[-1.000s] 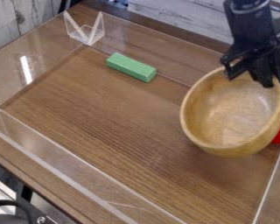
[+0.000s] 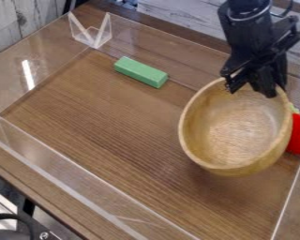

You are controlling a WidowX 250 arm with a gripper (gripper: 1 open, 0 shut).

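A tan bowl (image 2: 225, 127) is tilted in the right half of the camera view, with the black gripper (image 2: 265, 73) at its upper right rim. The rim appears to be between or just behind the fingers; whether they grip it is unclear. A red object (image 2: 298, 137), partly hidden by the bowl, lies at the right edge.
A green block (image 2: 142, 71) lies at the upper middle of the wooden table (image 2: 90, 127). A clear wire-like or plastic holder (image 2: 93, 30) stands at the back left. The left and middle of the table are otherwise clear.
The gripper and the bowl have moved left, and more of the red object shows at the right.
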